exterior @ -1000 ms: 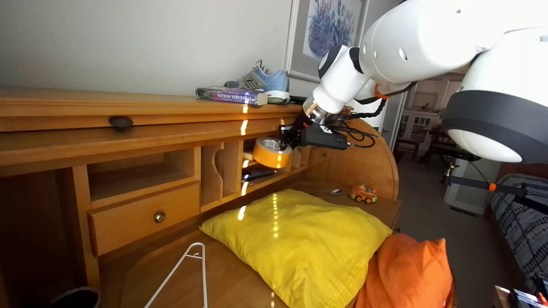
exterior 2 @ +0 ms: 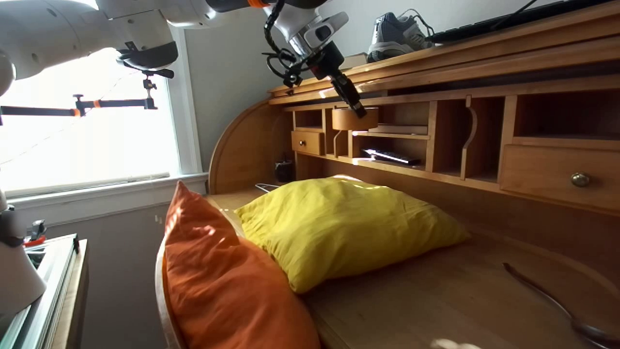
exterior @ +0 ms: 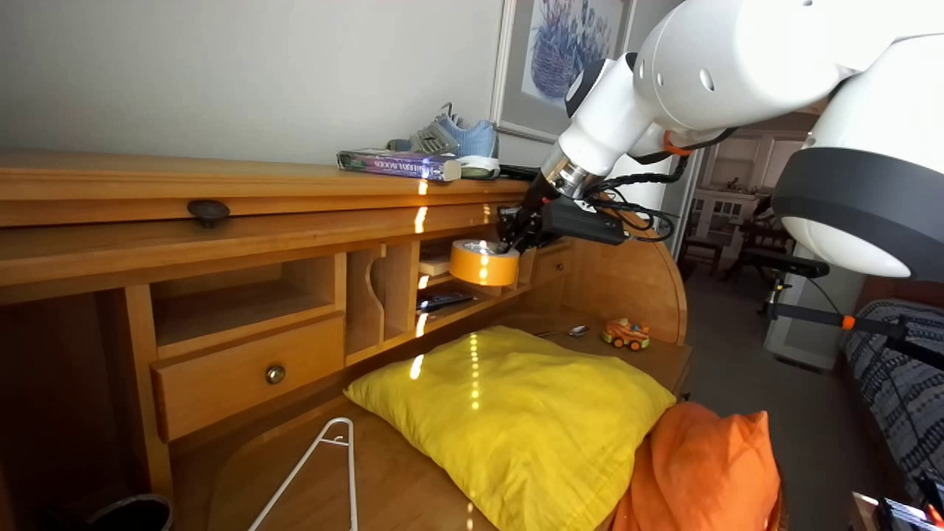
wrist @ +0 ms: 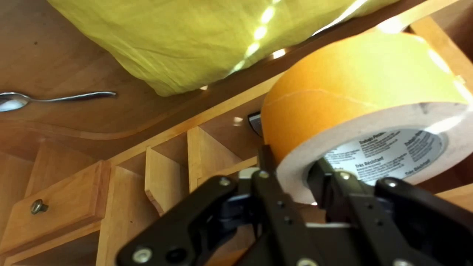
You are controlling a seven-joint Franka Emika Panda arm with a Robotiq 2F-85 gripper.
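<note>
A roll of orange-yellow tape (exterior: 483,265) hangs in the air before the desk's cubbyholes, held by my gripper (exterior: 509,240). In the wrist view, my gripper is shut on the wall of the tape roll (wrist: 337,84), one finger outside it and the other inside its hole. Printed white lining shows within the hole. From the other side, the roll (exterior 2: 343,120) hangs beside the fingers (exterior 2: 356,108), above the yellow pillow (exterior 2: 348,227) and in front of the middle cubbies.
An orange pillow (exterior: 712,464) lies at the desk's front edge. A book (exterior: 398,165) and a sneaker (exterior 2: 396,39) stand on the desk top. A white hanger (exterior: 349,469), a toy car (exterior: 626,333) and a spoon (wrist: 48,99) rest on the desk surface. A dark object (exterior 2: 392,156) occupies a lower cubby.
My gripper has moved slightly to the right in exterior view 1, carrying the tape roll with it. The roll now sits more level; the pillows and desk items have not moved.
</note>
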